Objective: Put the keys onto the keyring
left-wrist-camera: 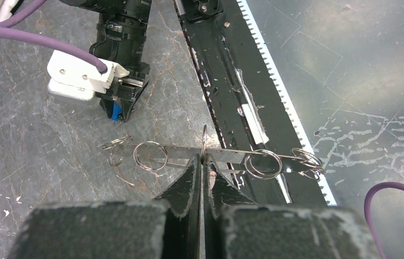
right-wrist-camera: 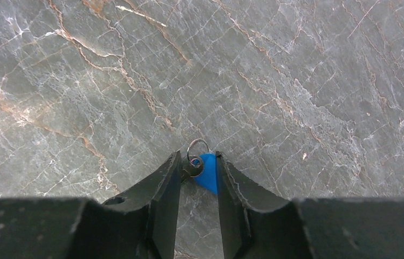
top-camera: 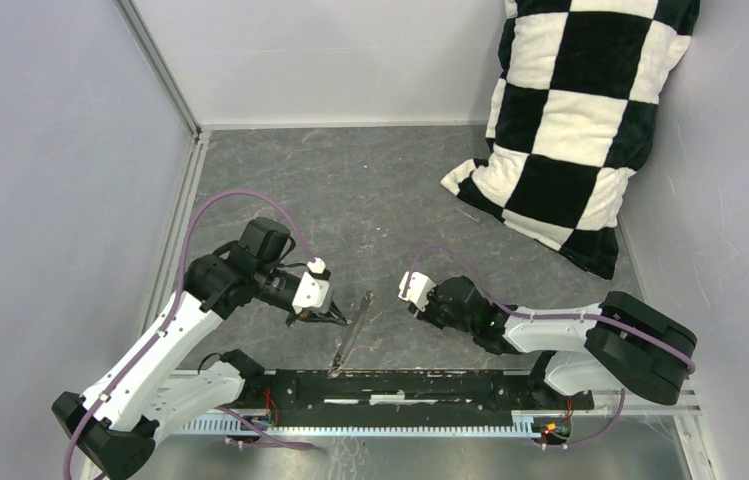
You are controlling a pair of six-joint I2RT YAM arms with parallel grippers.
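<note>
A thin metal strip with several rings hanging from it, the keyring (left-wrist-camera: 178, 147), crosses the left wrist view. My left gripper is shut on its middle ring, which stands edge-on at the fingertips. From above, the keyring (top-camera: 352, 335) slants beside the left gripper (top-camera: 346, 321). A blue-headed key (right-wrist-camera: 208, 171) with a small wire ring (right-wrist-camera: 198, 142) lies between the fingers of my right gripper, low over the floor. Those fingers stand part open; gaps show around the key. In the left wrist view, a bit of the blue key (left-wrist-camera: 116, 112) shows at the right gripper's tips.
A checkered cushion (top-camera: 570, 130) leans in the back right corner. A black rail (top-camera: 390, 398) runs along the front edge. The grey stone-patterned floor (top-camera: 350, 200) behind the arms is clear, with white walls around it.
</note>
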